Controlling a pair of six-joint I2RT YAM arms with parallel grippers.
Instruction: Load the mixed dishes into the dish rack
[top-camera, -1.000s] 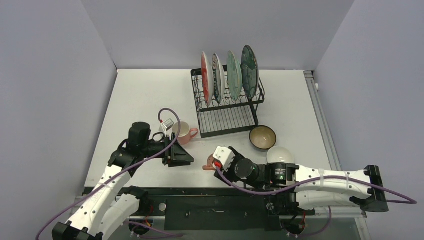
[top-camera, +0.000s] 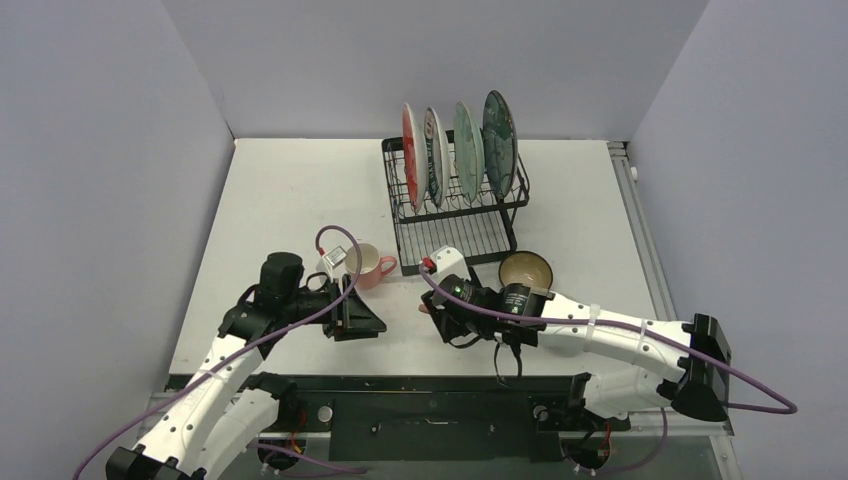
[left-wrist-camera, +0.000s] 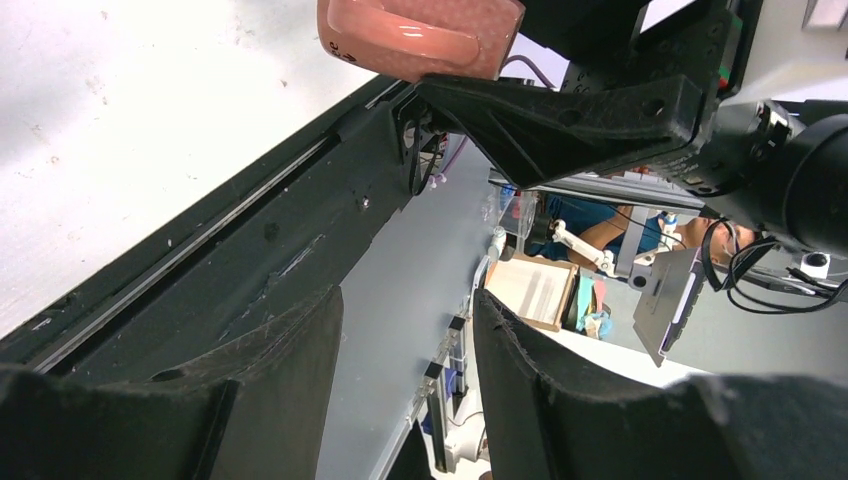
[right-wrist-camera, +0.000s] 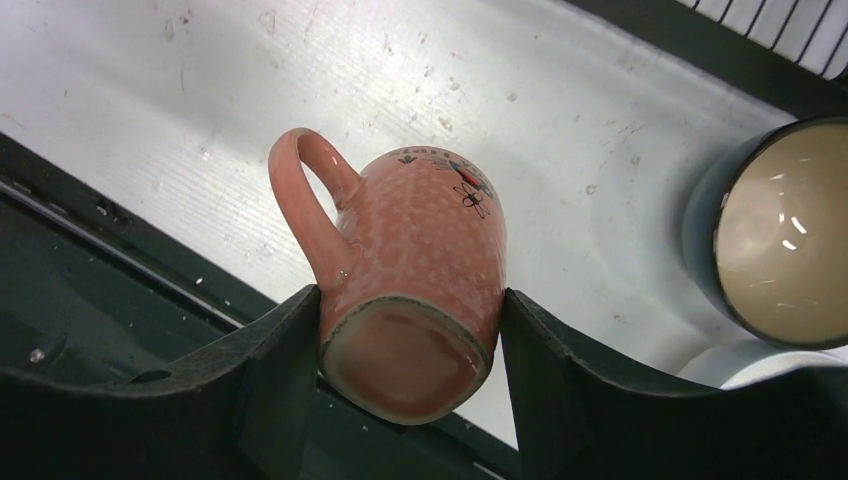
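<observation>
A pink mug (right-wrist-camera: 415, 240) is clasped by its sides in my right gripper, its base toward the wrist camera and its handle out to the left. From above, my right gripper (top-camera: 436, 312) covers most of that mug. My left gripper (top-camera: 358, 318) hovers left of it, its fingers parted with nothing between them. A second pink mug (top-camera: 366, 268) stands on the table behind the left gripper. The dish rack (top-camera: 440, 240) holds several upright plates in its upper tier; its lower front tray shows bare wires.
A brown-lined bowl (top-camera: 526, 272) sits right of the rack's front corner. Beside it, the edge of a white bowl (right-wrist-camera: 752, 366) shows in the right wrist view; my right arm hides it from above. Open table (top-camera: 300, 195) lies left of the rack.
My right gripper, mug in hold, has moved away from the table's front edge toward the rack and turned. Its arm now covers the white bowl. The left arm has barely shifted.
</observation>
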